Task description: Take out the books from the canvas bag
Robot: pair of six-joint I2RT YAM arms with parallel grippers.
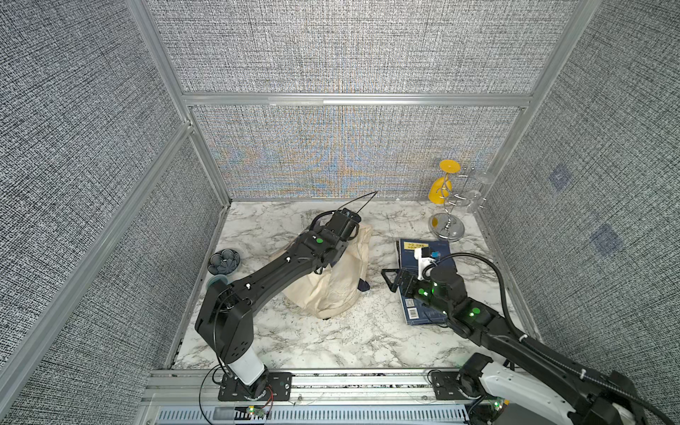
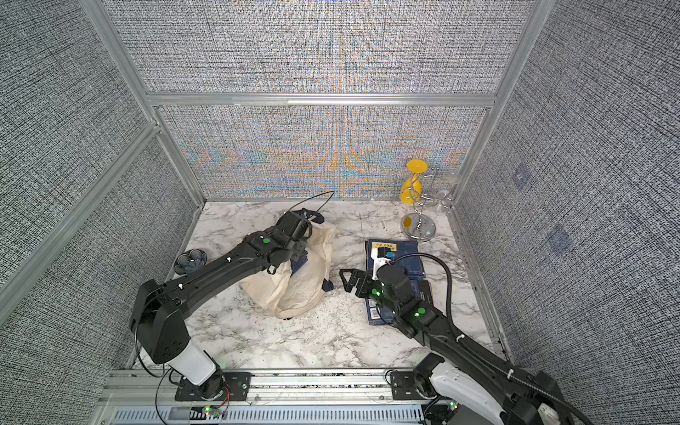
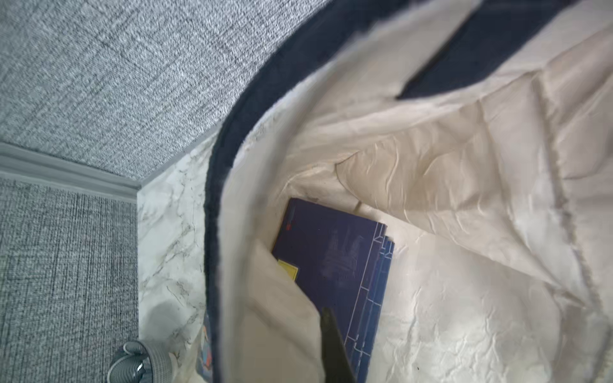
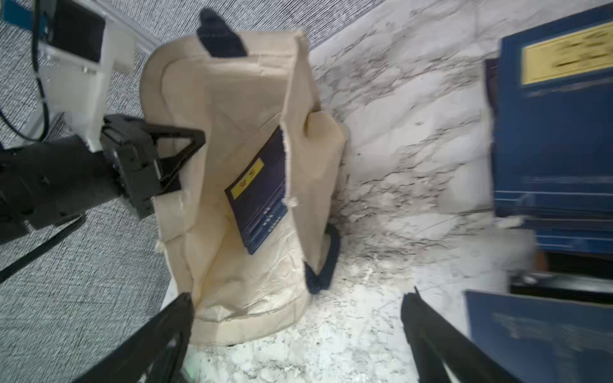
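Observation:
The cream canvas bag (image 1: 333,290) with dark blue trim stands mid-table, its mouth lifted and gaping. My left gripper pinches the bag's far side wall, shut on the cloth; one dark finger (image 3: 333,348) shows against the inside. Deep in the bag lie dark blue books (image 3: 329,255), stacked, one with a yellow label. Right of the bag, my right gripper stands open and empty, facing the mouth. Beneath the right arm, other blue books (image 1: 412,311) rest on the table.
A metal rack (image 1: 447,225) with a yellow cup and clear glasses stands at the back right. At the left are a dark flower-shaped dish (image 1: 224,262) and a teal cup (image 1: 217,280). Bare marble separates bag and books.

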